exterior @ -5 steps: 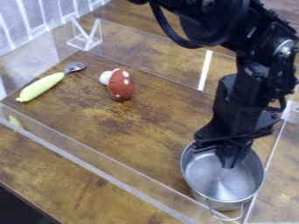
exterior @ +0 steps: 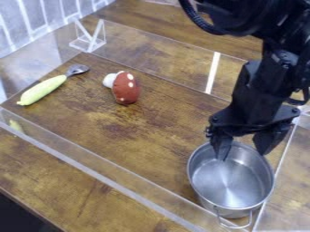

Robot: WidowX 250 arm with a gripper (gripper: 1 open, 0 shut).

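Note:
The black gripper (exterior: pixel 242 140) hangs open just over the far rim of a steel pot (exterior: pixel 229 185) at the lower right, with nothing visible between its fingers. A red spotted toy mushroom (exterior: pixel 125 88) lies at the upper middle of the wooden board. A pale yellow-green corn cob (exterior: pixel 43 90) lies at the left, near a small metal utensil (exterior: pixel 76 71).
Clear low walls (exterior: pixel 109 178) border the wooden work area. A clear bracket (exterior: pixel 90 38) stands at the back left. The middle of the board (exterior: pixel 133 131) is bare.
The gripper has risen slightly from the pot, and more of the pot's inside shows. The pot, mushroom and corn have not visibly moved.

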